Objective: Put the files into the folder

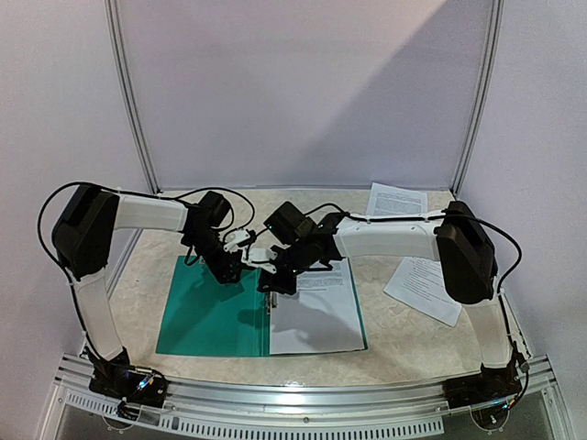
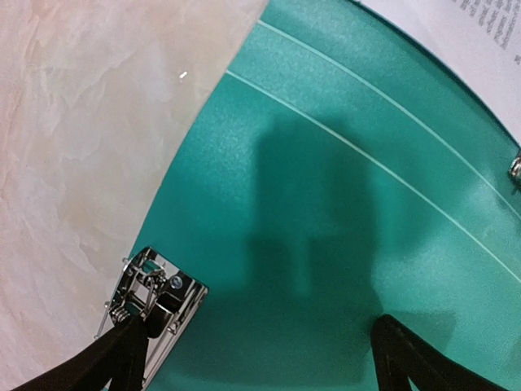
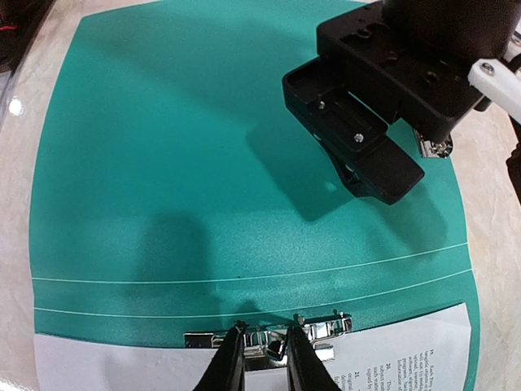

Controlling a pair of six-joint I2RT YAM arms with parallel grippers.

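Observation:
The green folder (image 1: pixel 213 316) lies open on the table, a white sheet (image 1: pixel 316 321) on its right half. Along the spine, a metal clip (image 3: pixel 338 327) lies at the edge of the sheet. Over this clip is my right gripper, its fingers a small gap apart; part of the clip shows between them, and whether they touch it is unclear. My left gripper is wide open above the folder's bare left half, nothing between its fingers. Two more printed sheets, an upper one (image 1: pixel 396 200) and a lower one (image 1: pixel 426 289), lie right of the folder.
A second metal clip (image 2: pixel 155 293) sits at the folder's outer edge, close to one left finger. Both arms reach in over the folder's upper part, their grippers close together. Bare table (image 1: pixel 404 348) shows at the lower right.

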